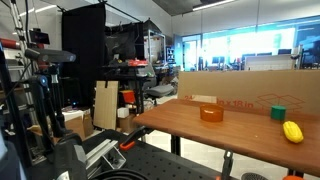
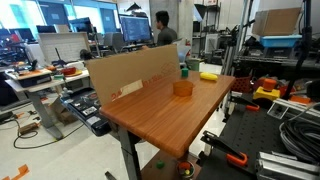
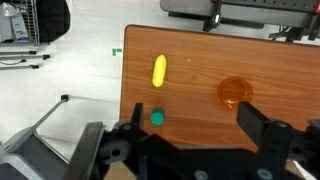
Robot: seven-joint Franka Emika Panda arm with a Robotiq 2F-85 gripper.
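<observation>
On the brown tabletop (image 3: 190, 95), in the wrist view, lie a yellow elongated thing (image 3: 159, 70), a small green cup-like thing (image 3: 157, 117) and an orange-brown round bowl (image 3: 235, 91). Exterior view 1 has the bowl (image 1: 211, 113) near the table's middle, with the green thing (image 1: 278, 112) and the yellow one (image 1: 292, 131) at the right. My gripper is open, high above the table, its dark fingers (image 3: 129, 136) wide apart with nothing between them. The bowl's inside looks empty from above.
A cardboard panel (image 1: 240, 88) stands upright along the table's far side. Metal rails (image 3: 270, 17) run beside the opposite edge. Seen from the second exterior camera, the near part of the tabletop (image 2: 165, 114) is bare. A person (image 2: 164, 30) is in the background.
</observation>
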